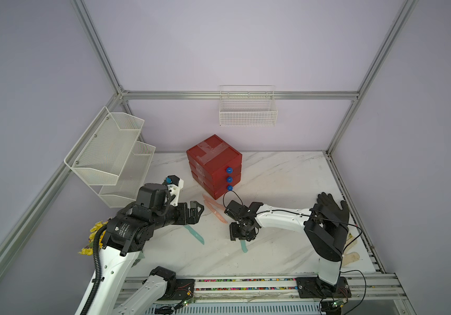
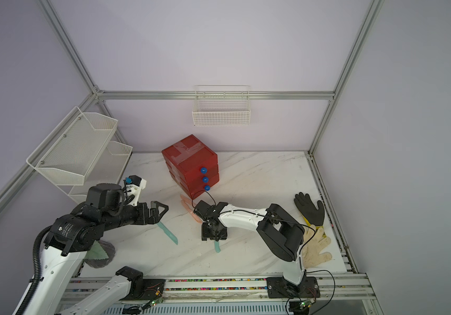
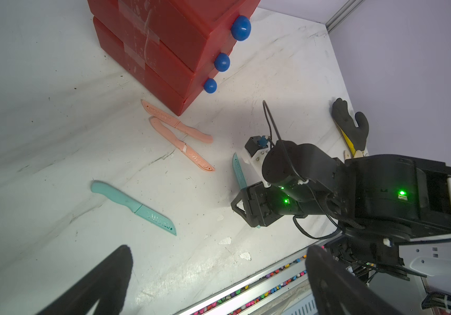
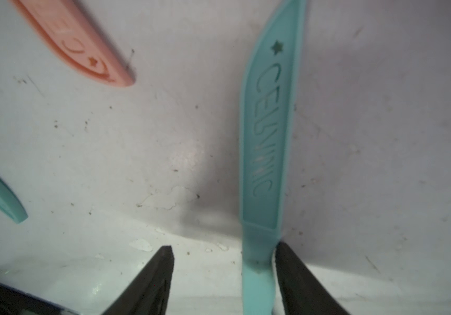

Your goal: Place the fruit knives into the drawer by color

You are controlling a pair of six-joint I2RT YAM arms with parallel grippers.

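Observation:
My right gripper is low over a teal knife [image 4: 264,152], fingers apart and straddling its handle, the right finger close beside it. Another teal knife [image 3: 133,204] lies on the left of the table. Two pink knives [image 3: 183,147] lie crossed or touching before the red three-drawer box [image 1: 212,165], whose drawers with blue knobs are closed. My left gripper is open above the table left of the right one, with nothing between its fingers.
Gloves [image 2: 314,246] lie at the right edge. A plant pot [image 2: 104,257] stands at front left, wire racks [image 1: 246,110] hang on the walls. The back right of the table is clear.

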